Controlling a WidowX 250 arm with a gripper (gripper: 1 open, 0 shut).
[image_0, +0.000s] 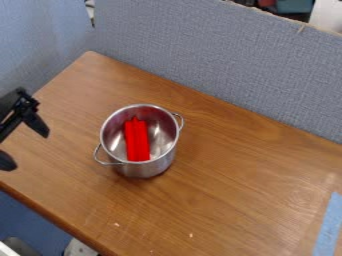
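Note:
A steel pot (159, 164) with two wire handles stands on the wooden table, left of centre. A red object (136, 140) lies inside it, its exact shape hard to tell. My black gripper (24, 142) is at the left edge of the view, open and apart from the pot, with only its front part in view.
Grey padded panels (201, 65) border the table at the back and left. The table's right half (254, 180) is bare apart from a light blue strip (329, 225) at the right edge.

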